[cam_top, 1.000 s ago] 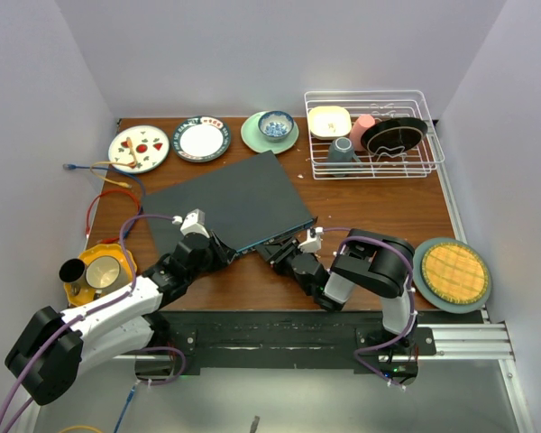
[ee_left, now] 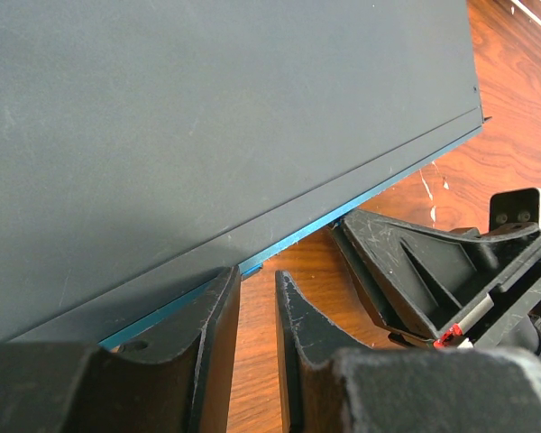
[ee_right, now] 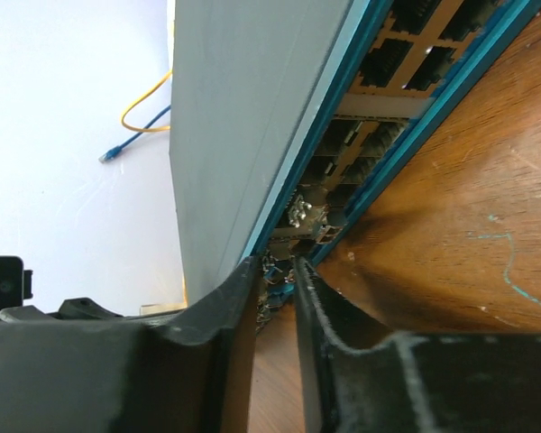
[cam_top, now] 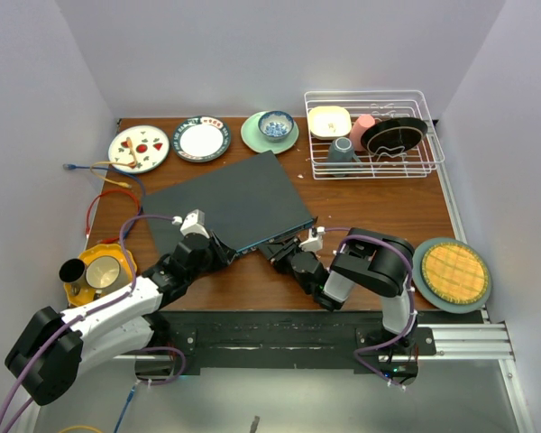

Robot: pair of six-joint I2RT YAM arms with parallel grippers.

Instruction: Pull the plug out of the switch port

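Observation:
The dark switch (cam_top: 225, 198) lies angled on the wooden table, its blue-edged port face (ee_right: 406, 81) toward the arms. My left gripper is at the switch's front edge, fingers close together; the top view shows it pressed against the switch (ee_left: 198, 135), and what lies between the fingertips is unclear. My right gripper reaches the port row near its far end, fingers slightly apart around small metallic and clear parts inside the ports; a plug there is too small to make out. In the left wrist view my right gripper sits under the switch's blue edge.
Plates (cam_top: 201, 131), a dish rack (cam_top: 325, 171), a yellow tray with cups (cam_top: 126, 271) and a plate with a yellow cloth (cam_top: 452, 271) ring the switch. Loose cables (cam_top: 99, 197) lie at the left. Bare table (cam_top: 388, 207) shows right of the switch.
My right gripper has shifted very slightly at the switch's front edge; otherwise the top view looks the same.

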